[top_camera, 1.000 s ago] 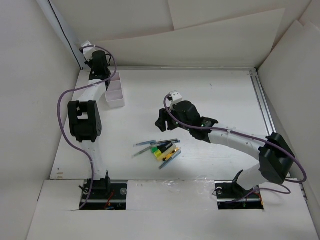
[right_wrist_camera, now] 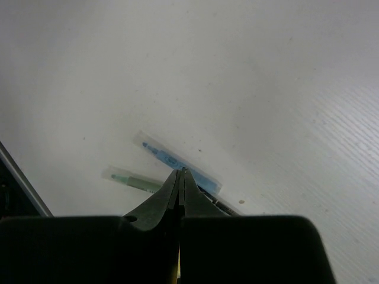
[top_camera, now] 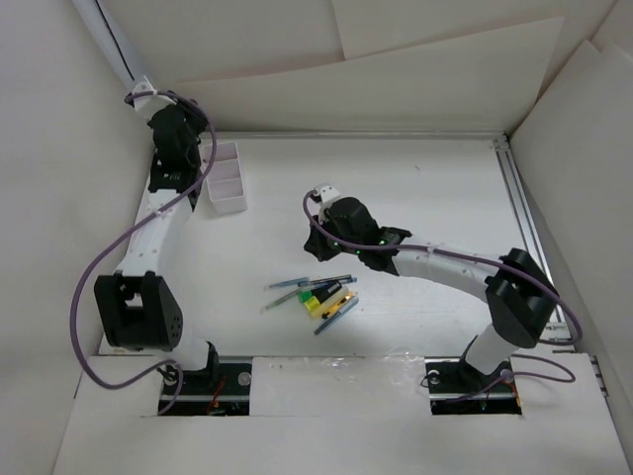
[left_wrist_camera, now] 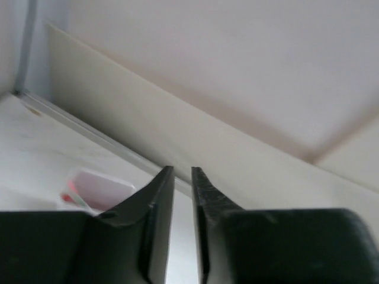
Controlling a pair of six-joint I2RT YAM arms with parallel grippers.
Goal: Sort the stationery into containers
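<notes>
My left gripper is raised at the upper left, beside the white compartment container [top_camera: 228,193]. In its blurred wrist view its fingers are slightly apart, with nothing visible between them; the container [left_wrist_camera: 103,186] holds something pinkish. My right gripper is shut, nothing visible between its tips, above a pile of stationery near the front centre: a blue pen [right_wrist_camera: 180,168], a green pen [right_wrist_camera: 142,183], dark pens, green and yellow items [top_camera: 326,307], and another blue pen [top_camera: 336,317].
The table's back and right are clear. Walls and a metal rail [top_camera: 366,135] edge the workspace. The left arm stands along the left side.
My left arm has lifted and swung leftward, away from the container. My right gripper has shifted slightly left, toward the pile.
</notes>
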